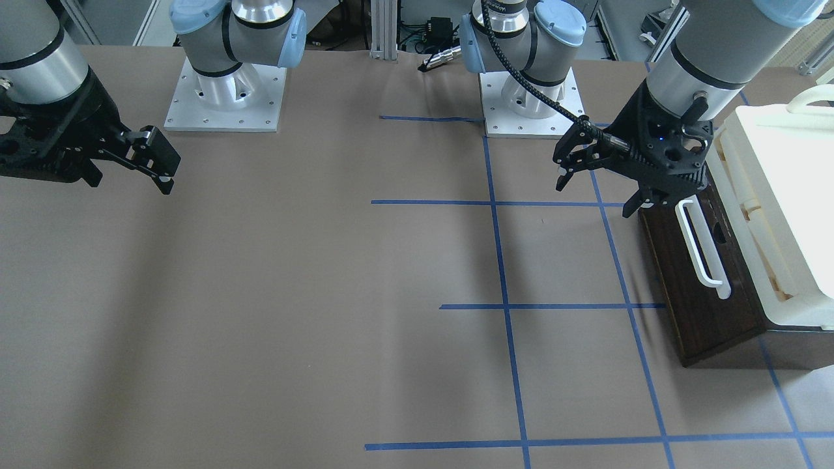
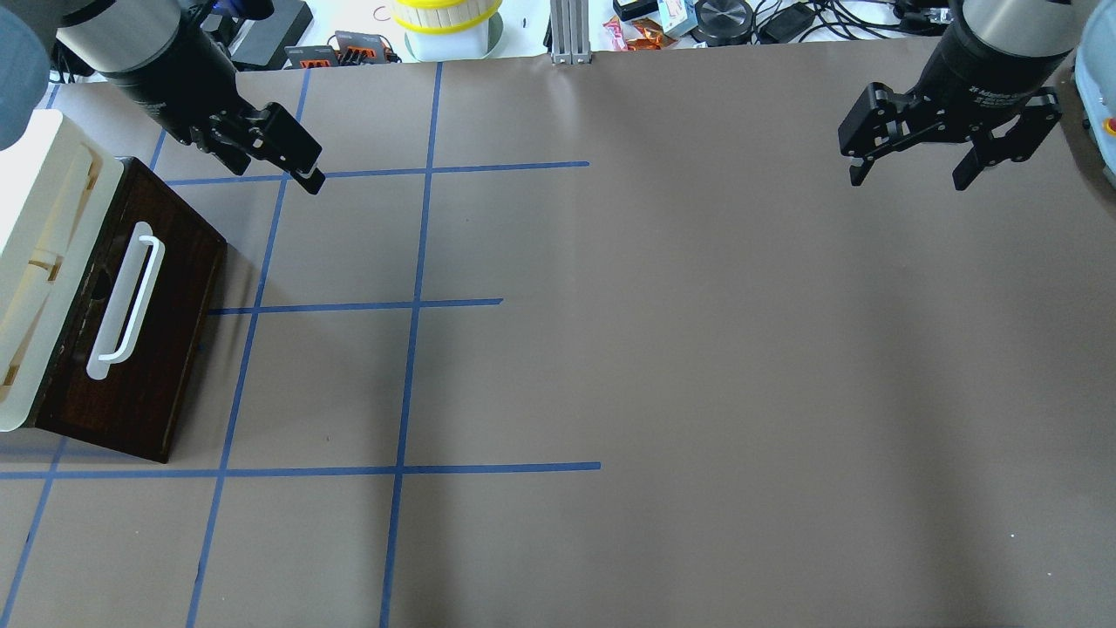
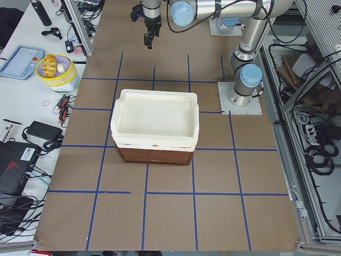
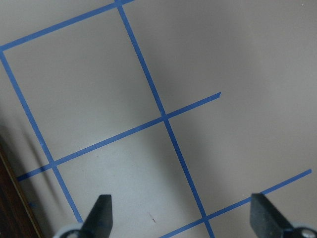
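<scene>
My gripper point(image 1: 597, 195) hangs open above the taped table, beside a dark wooden box point(image 1: 680, 289) with a white handle point(image 1: 707, 250) on its side and a white tray-like top point(image 1: 790, 195). In the top view the gripper point(image 2: 274, 169) is just beyond that box point(image 2: 157, 387), toward the back. In the left wrist view its two fingers point(image 4: 101, 218) stand wide apart over bare table, with a strip of the dark box at the left edge.
A second arm point(image 2: 942, 126) with its own black gripper is on the other side of the table. The middle of the table point(image 2: 680, 366), marked partly with blue tape lines, is clear. A yellow bucket point(image 3: 58, 80) stands on a side surface.
</scene>
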